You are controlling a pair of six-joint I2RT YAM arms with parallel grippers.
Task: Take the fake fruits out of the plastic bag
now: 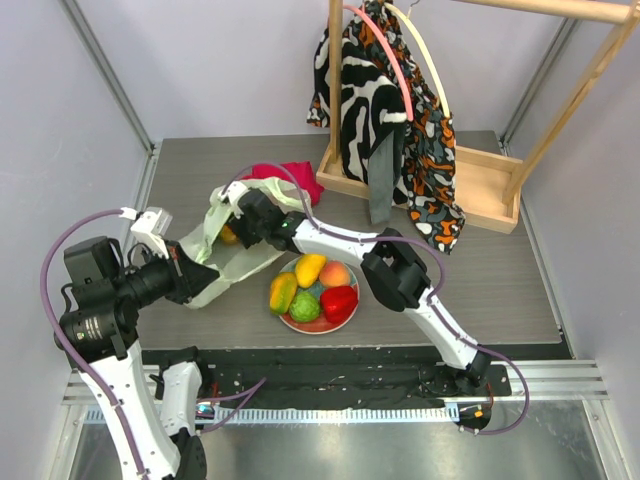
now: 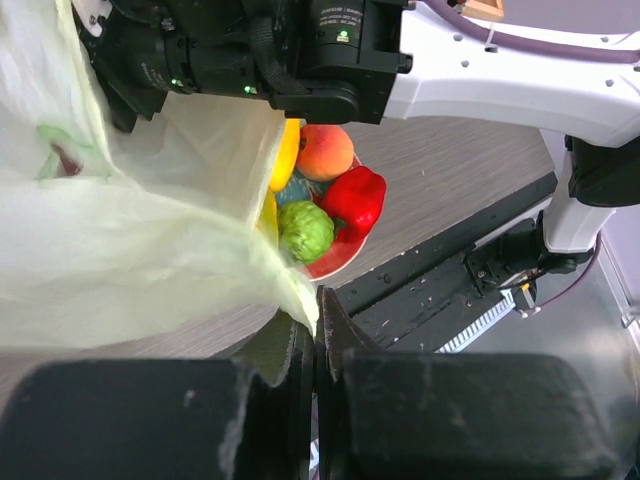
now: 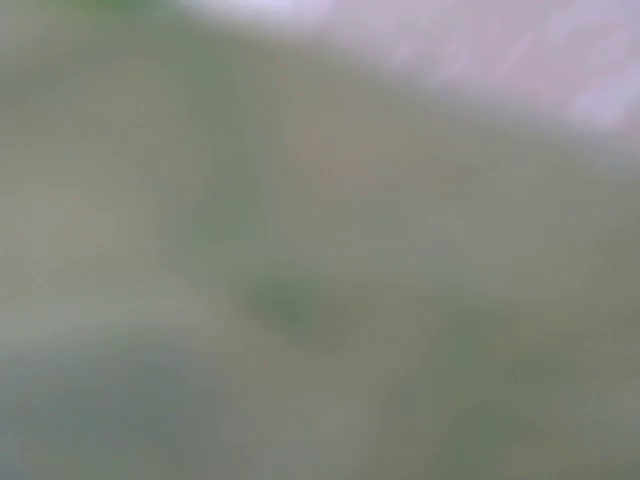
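The pale green plastic bag (image 1: 240, 268) lies spread on the table, with an orange-yellow fruit (image 1: 228, 234) partly visible inside. My left gripper is shut on the bag's near edge, pulling it up into a taut corner. My right gripper (image 1: 240, 232) reaches into the bag's opening over that fruit; its fingers are mostly hidden, and the right wrist view is a close blur of bag. A bowl (image 1: 318, 327) beside the bag holds several fruits, among them a red pepper (image 2: 355, 200), a green round one (image 2: 305, 232) and a peach (image 2: 325, 150).
A red cloth (image 1: 300, 172) lies behind the bag. A wooden rack (image 1: 480, 190) with patterned garments stands at the back right. Bare table (image 1: 500, 290) is free at the right.
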